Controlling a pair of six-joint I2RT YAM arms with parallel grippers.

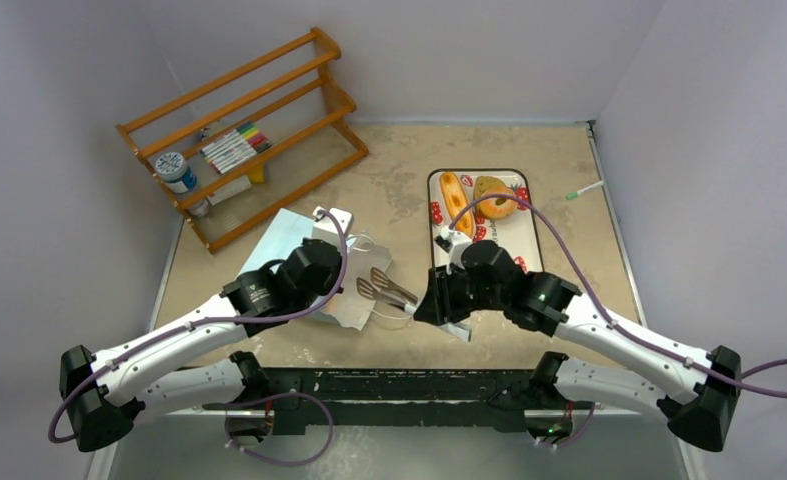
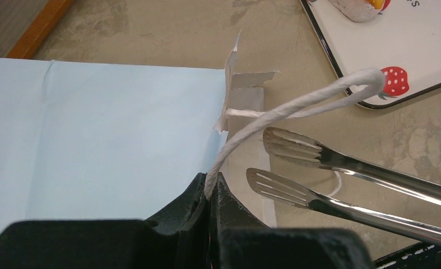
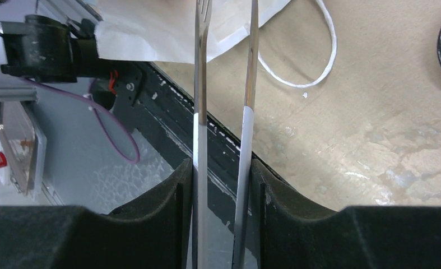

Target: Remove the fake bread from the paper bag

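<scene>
The pale blue paper bag (image 2: 122, 140) lies on its side, its torn white mouth toward the right. My left gripper is shut on the white cord handle (image 2: 285, 112) at that mouth. Metal tongs (image 2: 369, 178) reach in from the right, their slotted tips parted and beside the bag's opening. The right gripper grips the tongs by their white grips, its fingers standing part open around both arms. An orange patch shows faintly at the mouth in the top view; the bag's inside is mostly hidden.
A strawberry-patterned tray (image 1: 514, 235) at the right holds a long bread (image 1: 455, 200) and a ring-shaped bread (image 1: 497, 205). A wooden rack (image 1: 259, 215) with pens and a jar stands back left. A green-white marker (image 1: 584, 190) lies far right.
</scene>
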